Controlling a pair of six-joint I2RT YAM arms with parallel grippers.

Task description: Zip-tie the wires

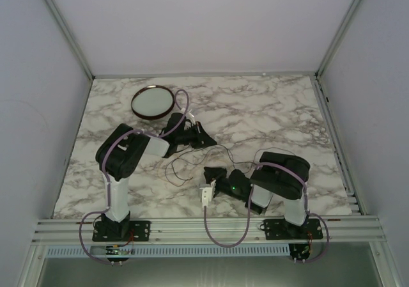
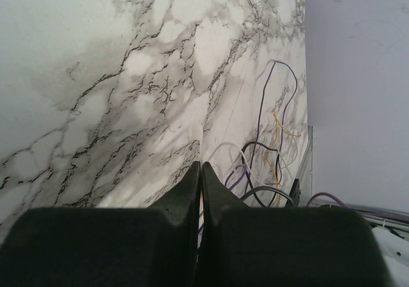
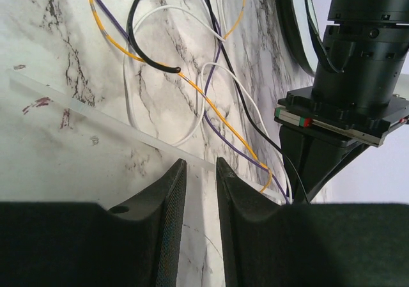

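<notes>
A bundle of wires, orange (image 3: 217, 111), black (image 3: 147, 57), white and purple, crosses the marble table. In the right wrist view a translucent zip tie (image 3: 77, 105) lies diagonally beneath the wires. My left gripper (image 1: 208, 142) is shut at the wires; whether anything thin is between its tips is hidden. My right gripper (image 1: 209, 175) is part open over the zip tie, low near the front of the table, with no object visible between its fingertips.
A round dark-rimmed dish (image 1: 153, 102) stands at the back left. The back and right of the marble table (image 1: 268, 101) are mostly clear. Walls surround the table on the back and sides.
</notes>
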